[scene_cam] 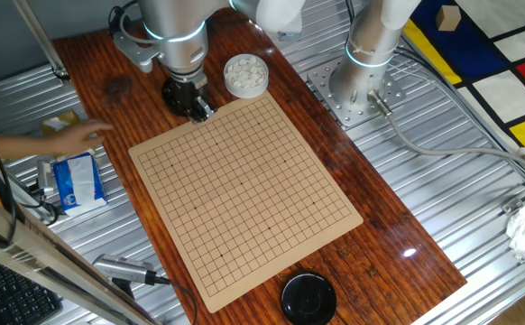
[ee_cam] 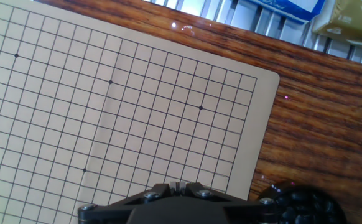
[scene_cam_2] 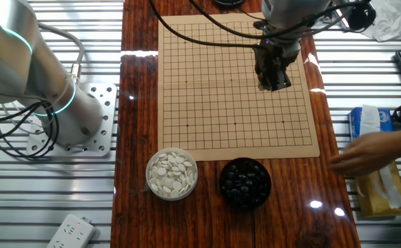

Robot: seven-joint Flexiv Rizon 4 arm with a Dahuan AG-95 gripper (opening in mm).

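A bare tan Go board with a black line grid lies on the wooden table. Near one of its edges hangs my gripper, above the table and pointing down. In the wrist view the gripper's tips meet at the bottom edge, with nothing visible between them. White stones fill a white bowl beside the board. Next to it, a black bowl holds black stones; the arm partly covers this bowl in exterior view 1. The board carries no stones.
A person's hand reaches over the table's edge, near a blue pack and a yellow pack. An empty-looking black dish sits past the board's other end. A camera with a cable stands at the side.
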